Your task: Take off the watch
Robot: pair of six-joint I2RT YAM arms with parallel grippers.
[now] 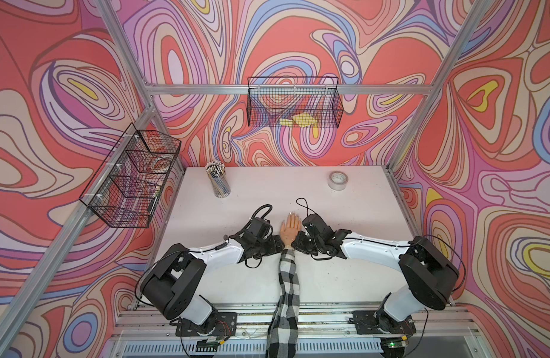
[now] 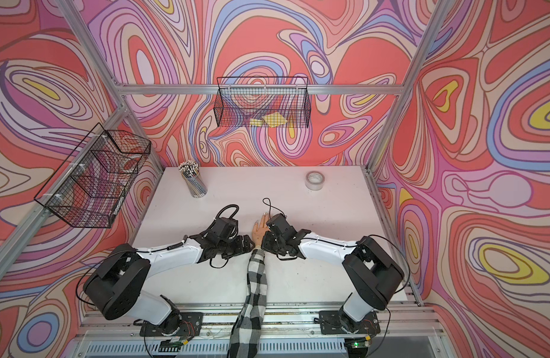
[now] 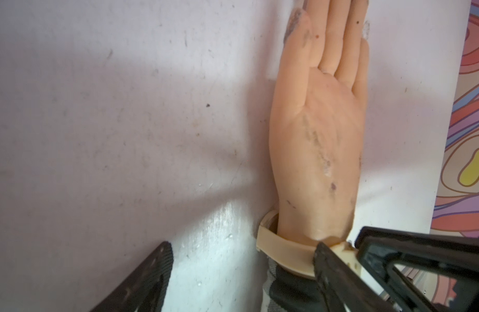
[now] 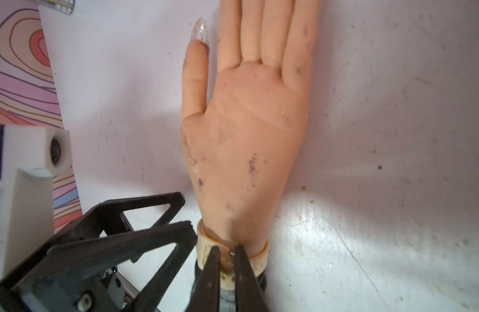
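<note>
A mannequin hand (image 1: 290, 229) (image 2: 260, 229) lies palm up on the white table, its forearm in a checked sleeve (image 1: 287, 280). At the wrist is a beige watch strap (image 3: 286, 249) (image 4: 257, 260). My left gripper stands open beside the wrist on the left, with the strap just ahead of its right finger. My right gripper is over the strap's buckle, its two fingertips close together; whether the strap is between them cannot be made out.
A cup of sticks (image 1: 218, 185) stands at the back left of the table (image 1: 269, 185), a tape roll (image 1: 338, 177) at the back right. Wire baskets (image 1: 294, 104) hang on the frame. The back middle is clear.
</note>
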